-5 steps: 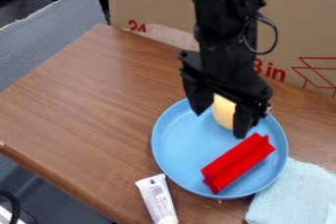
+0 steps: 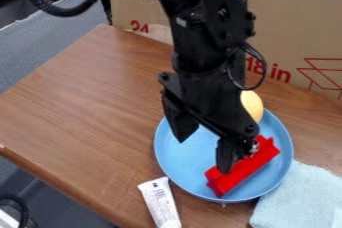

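Observation:
My black gripper [image 2: 211, 138] hangs low over a light blue plate [image 2: 181, 154], its fingers open and just above a red block [image 2: 230, 178] on the plate's right half, partly hiding it; whether they touch it I cannot tell. A pale yellow rounded object [image 2: 251, 103] shows behind the gripper at the plate's back, mostly hidden.
A white tube [image 2: 159, 202] lies front-left of the plate on the wooden table [image 2: 74, 102]. A pale cloth [image 2: 299, 197] lies at the front right. A cardboard box [image 2: 301, 32] stands behind. The table's left part is clear.
The gripper has come down and forward from over the yellow object to over the red block, which it now partly hides. The plate and other objects look unmoved.

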